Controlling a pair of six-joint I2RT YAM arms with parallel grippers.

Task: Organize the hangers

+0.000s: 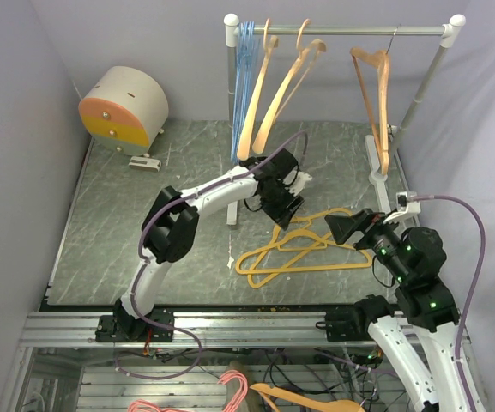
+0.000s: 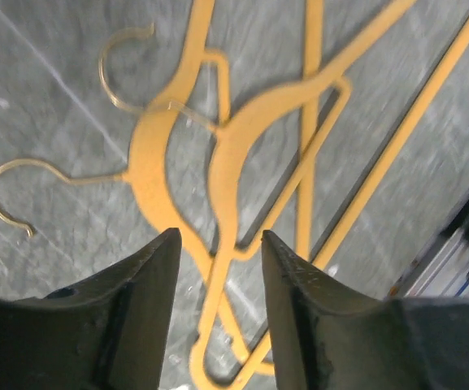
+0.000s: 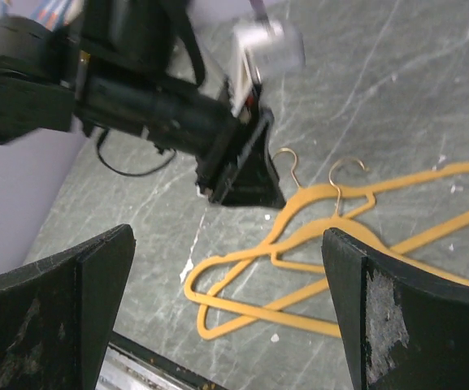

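Two yellow hangers [image 1: 303,266] with metal hooks lie overlapping on the grey floor, seen from above in the left wrist view [image 2: 234,154] and across the floor in the right wrist view [image 3: 262,311]. My left gripper [image 1: 286,215] is open, hovering just over their upper part, nothing between its fingers. My right gripper [image 1: 340,225] stands open to the right, over the hangers' right end, also empty.
A rail [image 1: 350,30] holds blue hangers [image 1: 244,86] and several wooden hangers [image 1: 383,112]. A rounded box [image 1: 123,107] sits at the back left. Pink and wooden hangers lie outside the front edge. The left floor is clear.
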